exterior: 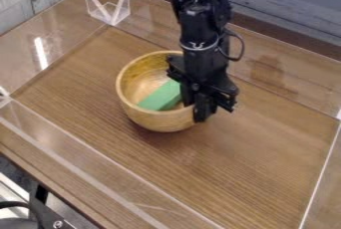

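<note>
A yellow bowl [140,109] sits on the wooden table with a green block [163,95] inside it. My black gripper [194,106] reaches down over the bowl's right side, its fingertips at the rim. It appears shut on that rim, though the fingers partly hide the contact.
The wooden table [246,173] is clear in front and to the right. A clear plastic piece [107,7] stands at the back left, with another at the left edge. A wall runs along the back.
</note>
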